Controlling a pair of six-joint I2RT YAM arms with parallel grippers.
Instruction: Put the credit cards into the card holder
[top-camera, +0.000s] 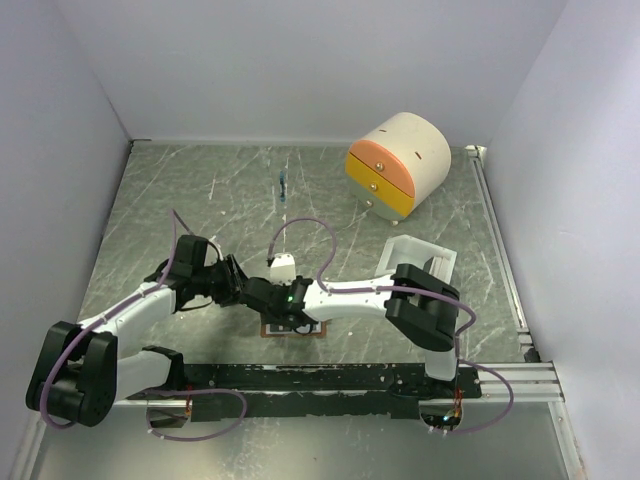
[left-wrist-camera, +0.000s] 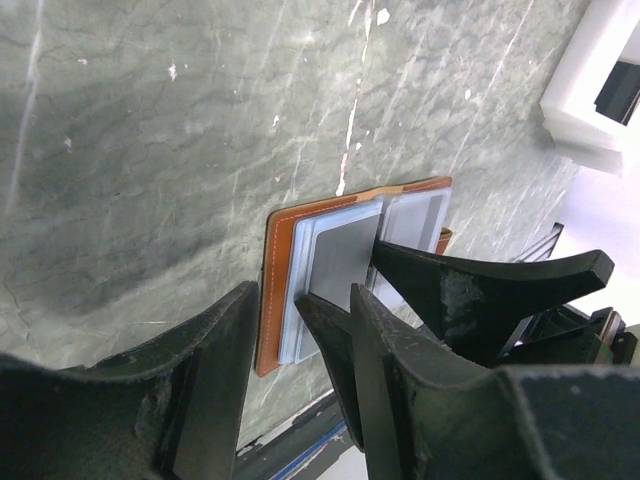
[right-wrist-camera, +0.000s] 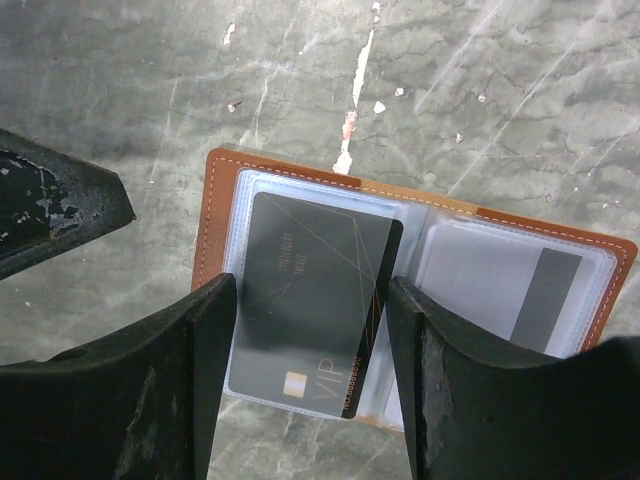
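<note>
The brown-edged card holder (right-wrist-camera: 208, 225) lies open and flat, with clear sleeves. A black VIP card (right-wrist-camera: 300, 290) sits inside its left sleeve. In the right sleeve is a pale panel (right-wrist-camera: 480, 280) with a dark band. My right gripper is open over the left sleeve, one fingertip near each side of the card. My left gripper stands apart at the holder's left side, its fingers part open and no card seen between them. One of its dark fingers (right-wrist-camera: 60, 205) enters the right wrist view from the left. From above, the arms cover much of the holder (top-camera: 318, 331).
A white tray (top-camera: 409, 242) stands to the right, partly behind the right arm. At the back right is a drawer cabinet (top-camera: 425, 150) in cream, orange and yellow. A small blue item (top-camera: 283, 186) lies at the back middle. The marble table's back left is clear.
</note>
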